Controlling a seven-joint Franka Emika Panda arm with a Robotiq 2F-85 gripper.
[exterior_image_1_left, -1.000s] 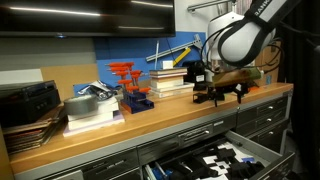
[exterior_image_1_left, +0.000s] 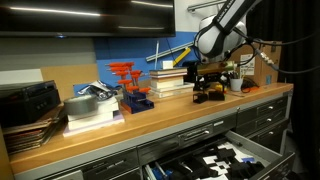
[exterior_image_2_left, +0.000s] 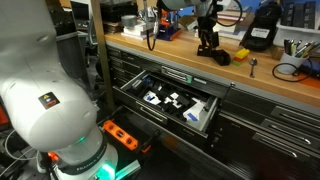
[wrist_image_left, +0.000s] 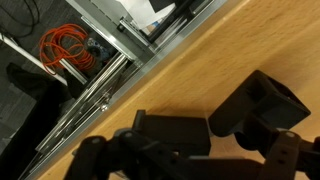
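Observation:
My gripper (exterior_image_1_left: 207, 82) hangs low over the wooden counter, towards its right end, among dark objects standing there. In the wrist view the gripper is open along the bottom edge. Just ahead of it a black block (wrist_image_left: 262, 100) rests on the wood, at the right. Another dark block-like shape (wrist_image_left: 172, 130) lies at centre left, partly covered by the gripper. I cannot tell whether anything touches the fingers. In exterior view 2 a dark rounded object (exterior_image_2_left: 221, 57) sits on the counter beside the gripper.
Below the counter an open drawer (exterior_image_2_left: 192, 123) holds several black and white items. Orange cable (wrist_image_left: 65, 45) shows in the wrist view beyond the counter edge. A stack of books (exterior_image_1_left: 170, 82) and red racks (exterior_image_1_left: 125, 72) stand leftward. Bare counter (exterior_image_1_left: 150, 120) lies in front.
In exterior view 1 the arm has swung left and back over the counter, bringing my gripper in among the dark objects. The drawer and the other things look unmoved.

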